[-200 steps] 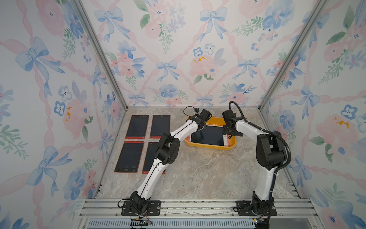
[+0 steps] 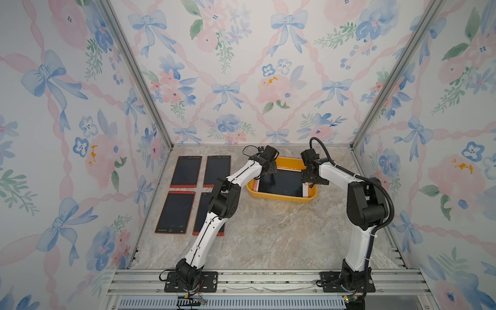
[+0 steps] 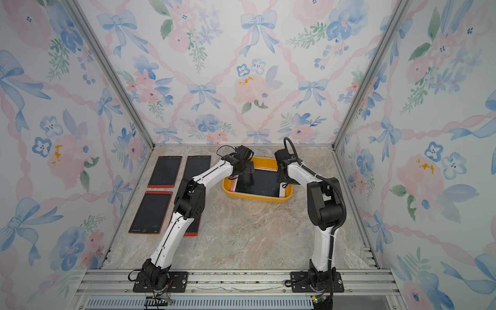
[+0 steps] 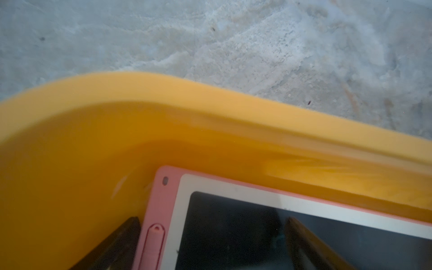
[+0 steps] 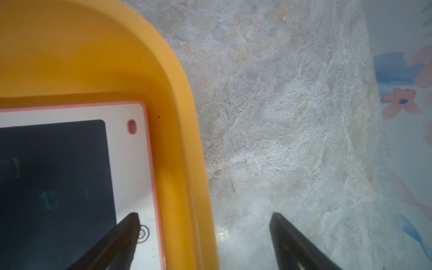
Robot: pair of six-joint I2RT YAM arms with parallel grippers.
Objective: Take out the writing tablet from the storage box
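Note:
The yellow storage box (image 2: 281,196) lies at the back middle of the table. Inside it rests a writing tablet with a dark screen (image 2: 282,185), white border and pink edge. In the left wrist view my left gripper is open: one finger (image 4: 119,246) is beside the tablet's pink left edge, the other over its screen. My right gripper, also open, is at the box's right wall. One of its fingers (image 5: 118,245) overlaps the tablet's white border and the other appears over the table outside. Nothing shows held; whether fingers touch anything cannot be told.
Several dark tablets with red edges, such as the front-left tablet (image 2: 175,212), lie flat at the left; the left arm partly covers one. Bare table (image 2: 289,237) stretches in front of the box. A patterned wall (image 2: 237,124) rises close behind it.
The storage box with its tablet has shifted slightly left. My left gripper has moved a little left too. The right arm looks still.

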